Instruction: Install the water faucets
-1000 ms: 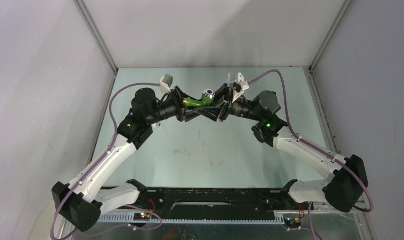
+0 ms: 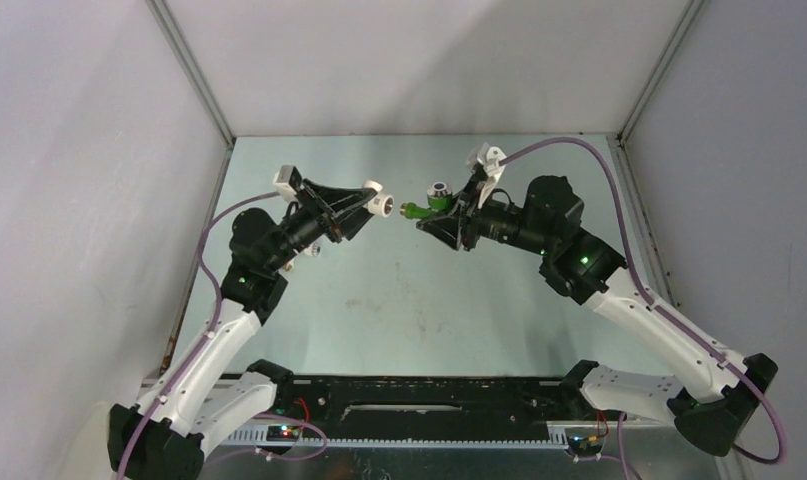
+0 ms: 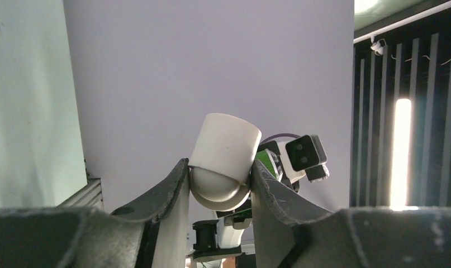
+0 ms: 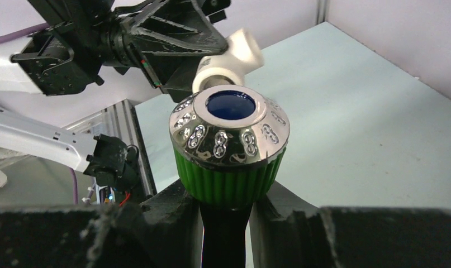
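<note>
A white pipe fitting (image 2: 379,198) is held up over the table with my left gripper (image 2: 367,203) shut on it; its opening faces toward the right arm. In the left wrist view the white fitting (image 3: 225,151) sits between both fingertips. My right gripper (image 2: 449,217) is shut on a green faucet (image 2: 416,211) with a silver-rimmed, blue-centred knob (image 4: 231,106), which fills the middle of the right wrist view. The faucet's brass end points left at the fitting, and in the top view a small gap separates the two. The faucet's lower body is hidden behind its knob in the right wrist view.
Another white fitting (image 2: 313,249) lies on the table, partly covered by the left arm. The pale green tabletop (image 2: 409,310) is bare at the middle and front. White walls stand at the back and both sides.
A second ago the grippers were close together with the faucet reaching the left one. The grippers have moved apart.
</note>
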